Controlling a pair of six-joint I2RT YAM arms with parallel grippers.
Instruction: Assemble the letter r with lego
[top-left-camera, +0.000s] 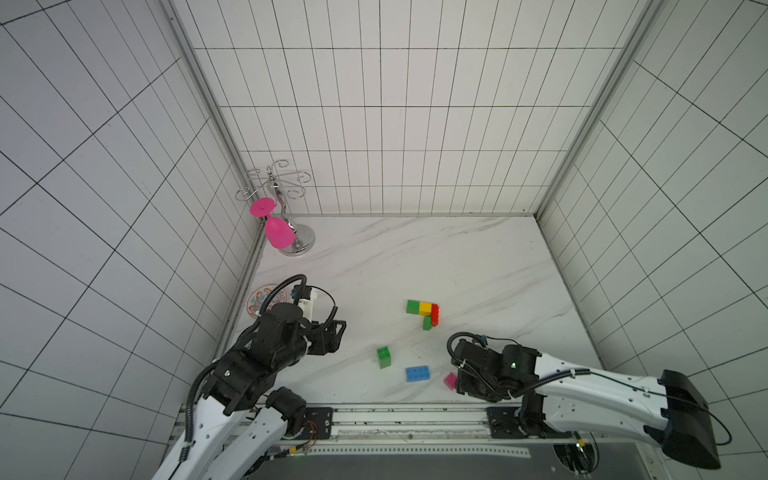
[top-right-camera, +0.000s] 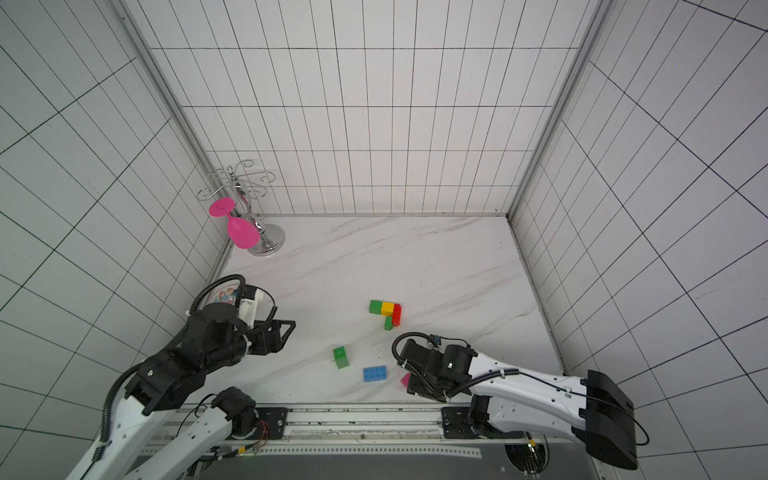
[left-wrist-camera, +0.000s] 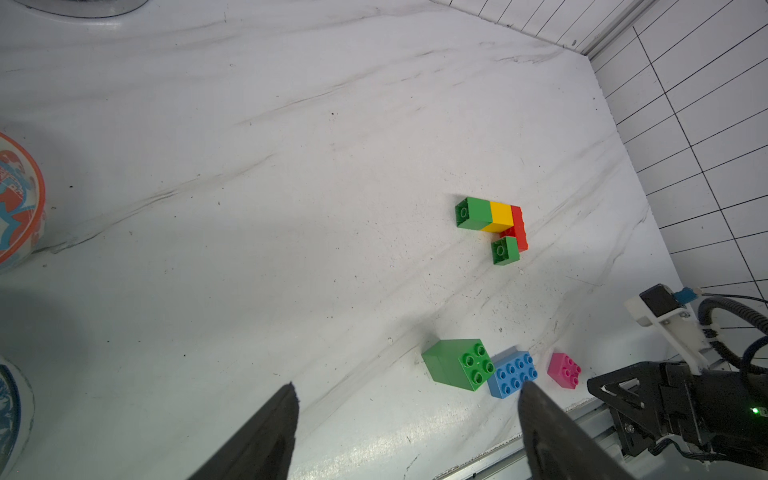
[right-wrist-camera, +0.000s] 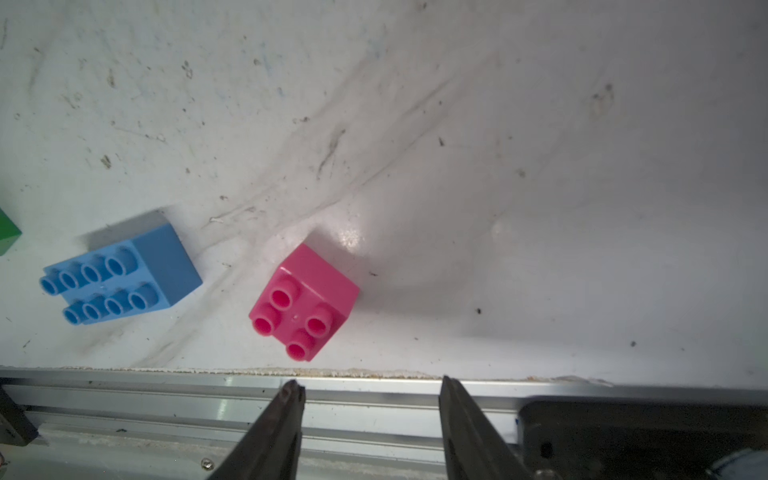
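Note:
A group of green, yellow and red bricks (left-wrist-camera: 500, 216) lies mid-table, touching in an angled shape with a small green brick (left-wrist-camera: 505, 251) below. Nearer the front lie a green brick (left-wrist-camera: 448, 361), a blue brick (right-wrist-camera: 168, 272) and a pink brick (right-wrist-camera: 320, 284) by the edge. My right gripper is open just short of the pink brick, nothing between its fingers. My left gripper is open over the left part of the table, also empty, with the green brick ahead of it.
A chrome stand (top-left-camera: 297, 244) with a pink goblet stands at back left, round patterned items (left-wrist-camera: 17, 200) at the left side. The back and right of the table are clear. A metal rail (right-wrist-camera: 360, 416) runs along the front edge; tiled walls enclose the sides.

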